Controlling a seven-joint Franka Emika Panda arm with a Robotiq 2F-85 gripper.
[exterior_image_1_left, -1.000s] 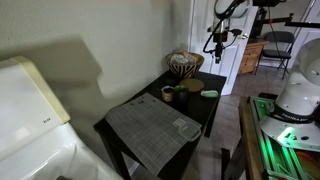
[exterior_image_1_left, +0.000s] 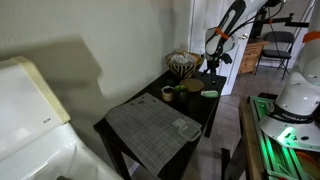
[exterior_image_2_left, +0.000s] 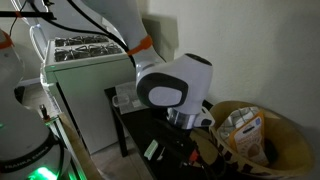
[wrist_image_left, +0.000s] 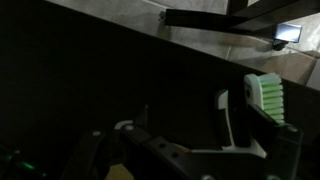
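My gripper (exterior_image_1_left: 211, 68) hangs low over the far end of the black table (exterior_image_1_left: 160, 150), pointing down. It is open, and nothing is held between its fingers. A brush with pale green bristles (wrist_image_left: 270, 95) shows near my right-hand finger in the wrist view, partly covered by it. Beside it, a white curved piece (wrist_image_left: 228, 120) is in view; whether it belongs to the brush I cannot tell. In the first exterior view, a pale green and white object (exterior_image_1_left: 210, 94) lies near the table's edge, nearer the camera than my gripper.
A wicker basket (exterior_image_2_left: 290, 145) with packets stands against the wall. A round brown item (exterior_image_1_left: 194, 85) and small dark containers (exterior_image_1_left: 168, 94) sit nearby. Grey mat (exterior_image_1_left: 150, 130) and a clear tray (exterior_image_1_left: 187, 128) cover the near end. Beyond the table edge lies tiled floor (wrist_image_left: 200, 40).
My gripper has come down toward the far end of the table over the last second. The things on the table have not visibly moved.
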